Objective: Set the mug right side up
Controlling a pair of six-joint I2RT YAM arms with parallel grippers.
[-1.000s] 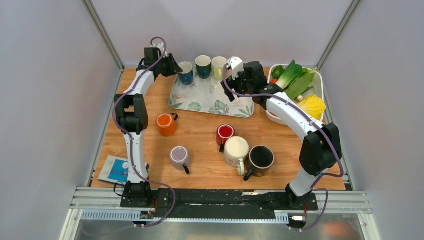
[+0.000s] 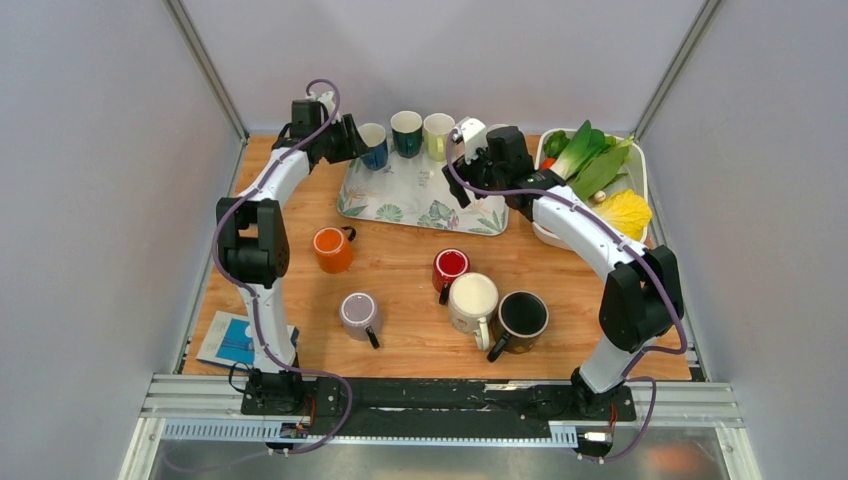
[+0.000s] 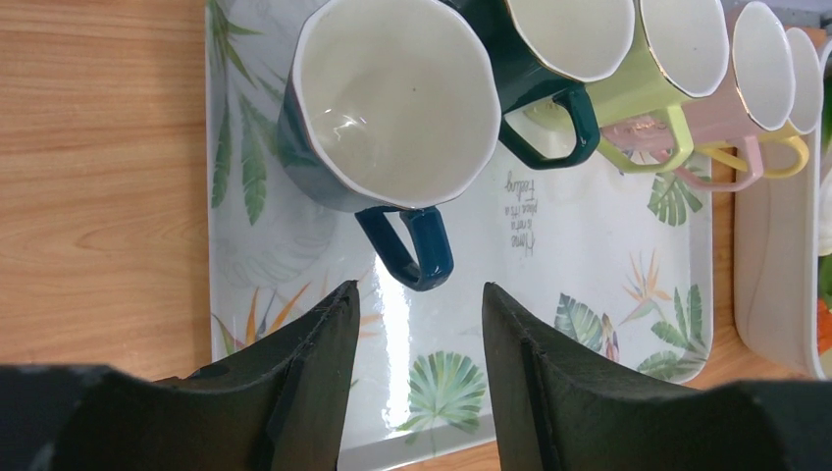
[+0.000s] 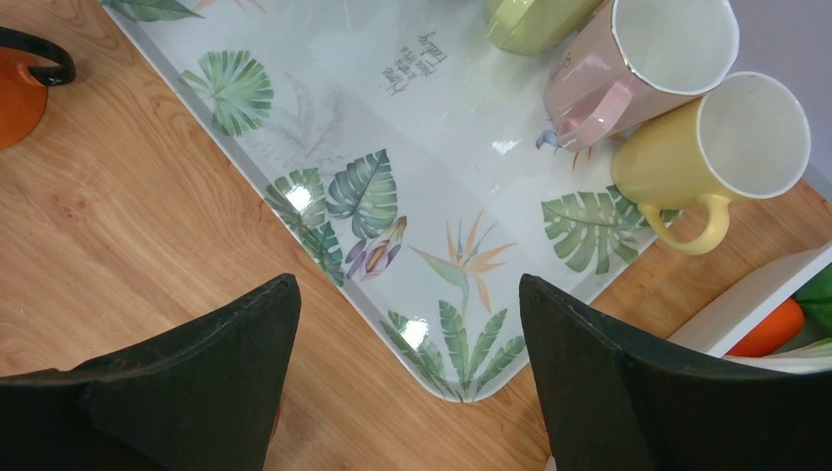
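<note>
Upright mugs line the back of the floral tray (image 2: 400,205); my open left gripper is just before the blue mug's handle (image 3: 429,250), nothing between its fingers. My right gripper is open over the tray's right end, near a pink mug (image 4: 638,69) and a yellow mug (image 4: 677,167). In the top view an orange mug (image 2: 332,252), a lilac mug (image 2: 358,312) and a red mug (image 2: 451,268) are bottom up on the wood.
A cream mug (image 2: 472,298) and a dark mug (image 2: 518,325) stand at the front right. A basket of vegetables (image 2: 540,233) is at the back right. The left middle of the table has bare wood.
My left arm has shifted a little forward, toward the table's front, beside the blue mug. The right arm has hardly moved.
</note>
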